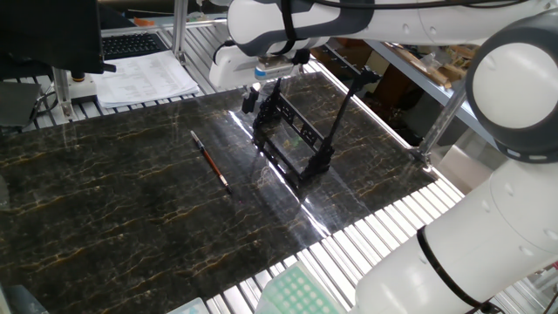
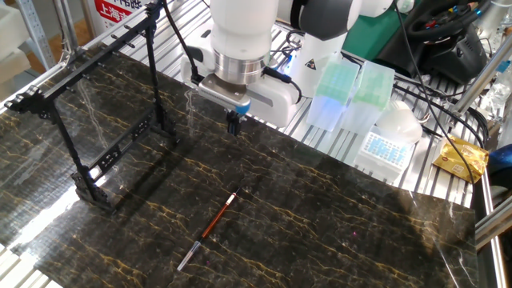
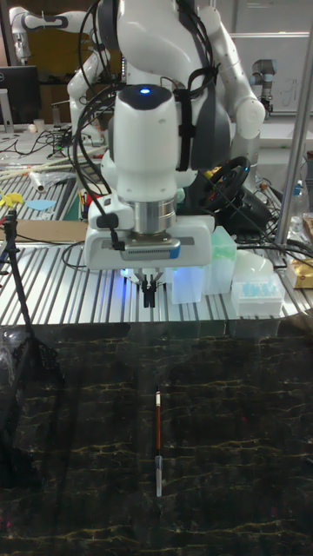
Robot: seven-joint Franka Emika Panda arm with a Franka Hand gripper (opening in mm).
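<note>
A slim brush or pen [image 1: 211, 163] with a reddish-brown shaft lies alone on the dark marbled tabletop [image 1: 105, 209]. In exterior view 2 the pen [image 2: 214, 220] lies at a slant, its clear end toward the front and its thin dark tip toward the arm. My gripper [image 3: 149, 294] hangs above the table's arm-side edge, behind the pen and apart from it. Its dark fingertips sit close together, pointing down, with nothing visible between them. In exterior view 2 the gripper [image 2: 233, 124] is seen from the side, clear of the pen.
A black open frame stand [image 1: 292, 135] rises from the table near the arm, to the left of the gripper in exterior view 2. Translucent boxes [image 2: 334, 92] and a white tip rack [image 2: 384, 156] stand beyond the table edge. Around the pen, the tabletop is clear.
</note>
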